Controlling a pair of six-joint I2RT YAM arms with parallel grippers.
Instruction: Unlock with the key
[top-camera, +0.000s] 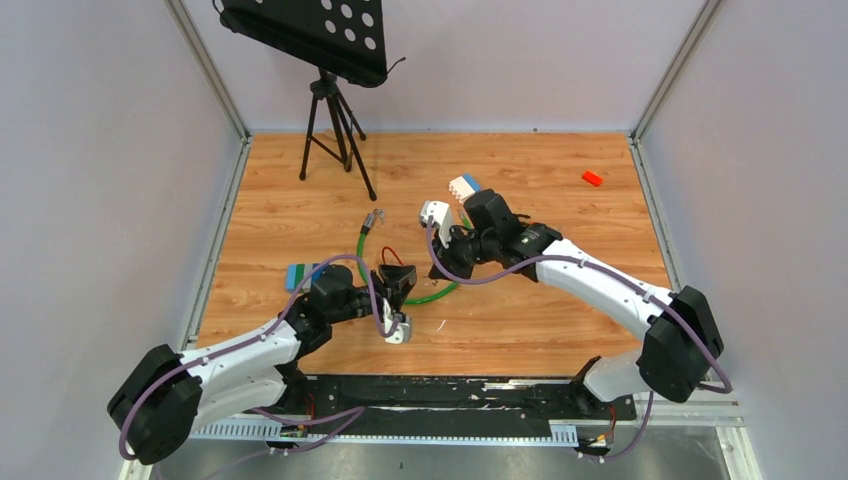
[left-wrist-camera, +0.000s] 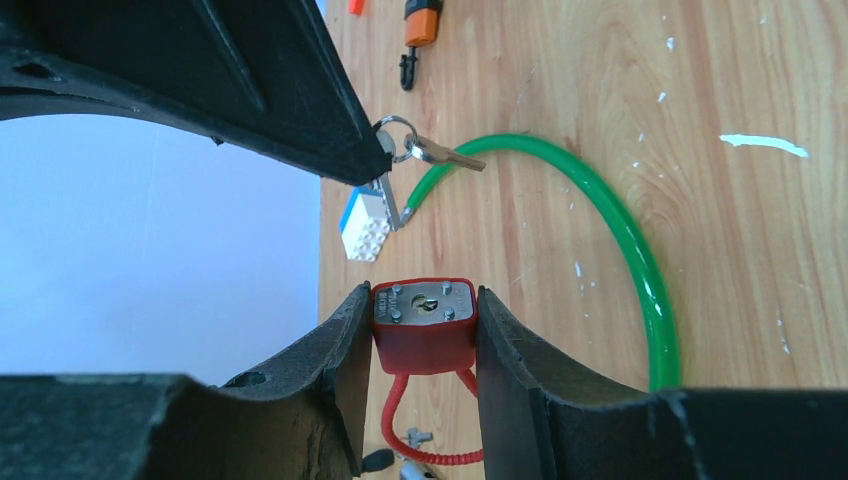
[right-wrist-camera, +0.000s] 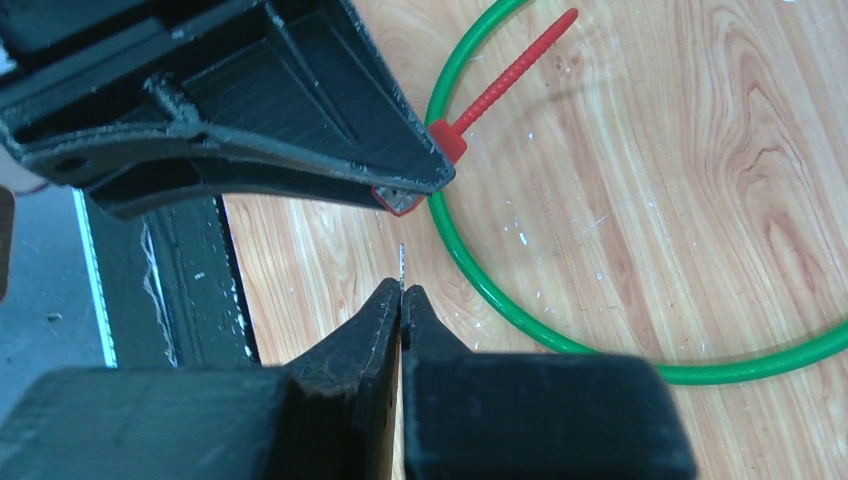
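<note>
In the left wrist view, a red padlock (left-wrist-camera: 424, 345) sits between the fingers of my left gripper, which is shut on it. Its metal keyhole face points upward in that view, and the red shackle (left-wrist-camera: 393, 405) hangs behind. My right gripper is shut, with the thin blade of a key (right-wrist-camera: 402, 262) sticking out from its fingertips. From that fingertip, in the left wrist view, a ring (left-wrist-camera: 397, 122) carries a second key (left-wrist-camera: 445, 152). The held key (left-wrist-camera: 390, 203) is apart from the padlock. From above, both grippers meet closely over the table's middle.
A green cable lock (left-wrist-camera: 640, 260) curves on the table below the grippers. Behind lies a white and blue block (top-camera: 464, 187), with a red block (top-camera: 592, 178) at the far right. A black stand (top-camera: 338, 130) rises at the back left.
</note>
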